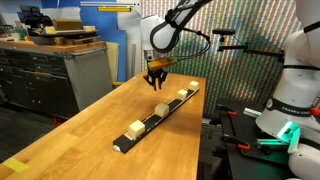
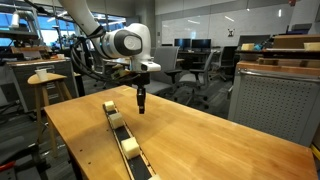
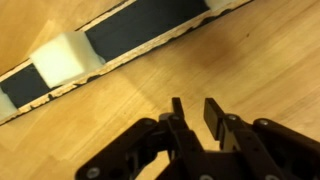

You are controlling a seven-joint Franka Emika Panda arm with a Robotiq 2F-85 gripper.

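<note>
My gripper is partly open, its two dark fingertips apart and only bare wood visible between them. In exterior view 1 the gripper (image 1: pixel 158 82) hangs over the table on the far-left side of a long black strip (image 1: pixel 150 128). Cream blocks sit spaced along that strip, among them a near block (image 1: pixel 137 129) and a middle block (image 1: pixel 162 109). The wrist view shows one whole pale block (image 3: pixel 66 58) on the strip, ahead and left of my fingers and clear of them, and parts of two more at the edges. In exterior view 2 the gripper (image 2: pixel 140 99) appears to the right of the strip.
The wooden table (image 1: pixel 85 140) is broadly bare on the side away from my base. A grey cabinet (image 1: pixel 38 80) stands beyond it. In exterior view 2 a wooden stool (image 2: pixel 45 82) and office chairs (image 2: pixel 190 85) are behind the table.
</note>
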